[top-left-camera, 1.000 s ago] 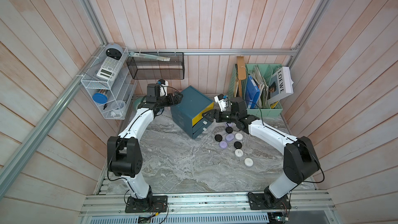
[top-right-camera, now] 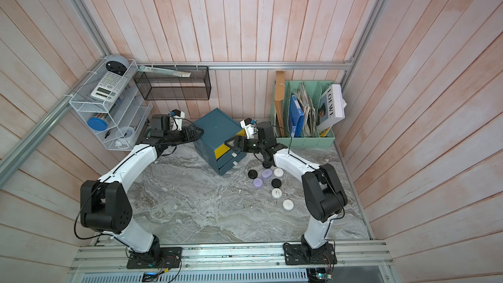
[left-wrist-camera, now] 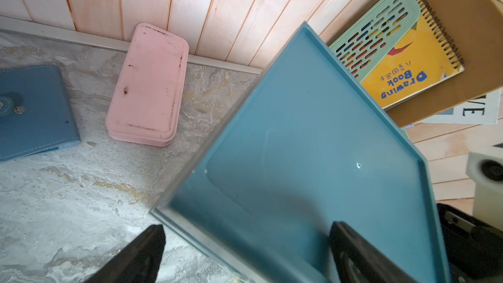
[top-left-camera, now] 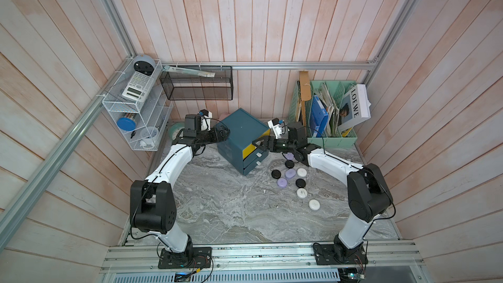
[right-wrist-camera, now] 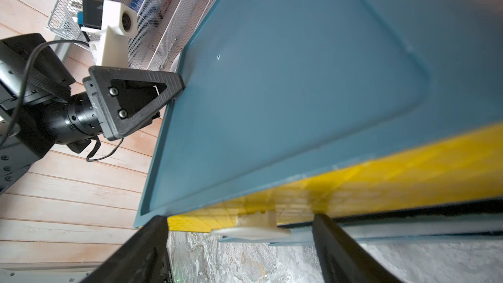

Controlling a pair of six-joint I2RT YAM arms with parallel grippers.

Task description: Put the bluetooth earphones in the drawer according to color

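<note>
A teal drawer cabinet (top-left-camera: 241, 125) with a yellow top drawer (right-wrist-camera: 382, 178) stands mid-back. My left gripper is open at its left top edge, fingers either side of the blurred rim. My right gripper is part open at the yellow front, its fingertips around a pale knob (right-wrist-camera: 254, 225); whether they touch it is unclear. Black earphone cases (top-left-camera: 276, 174), lilac cases (top-left-camera: 282, 183) and white cases (top-left-camera: 314, 205) lie on the table right of the cabinet.
A green file holder (top-left-camera: 330, 141) stands back right, wire racks (top-left-camera: 136, 99) on the left. A pink case (left-wrist-camera: 146, 83) and blue wallet (left-wrist-camera: 31, 112) lie left of the cabinet. The front left table is clear.
Over the last second my left gripper has come lower, down at the cabinet. My right gripper has moved slightly left, in toward the yellow drawer. The cabinet and cases look unchanged.
</note>
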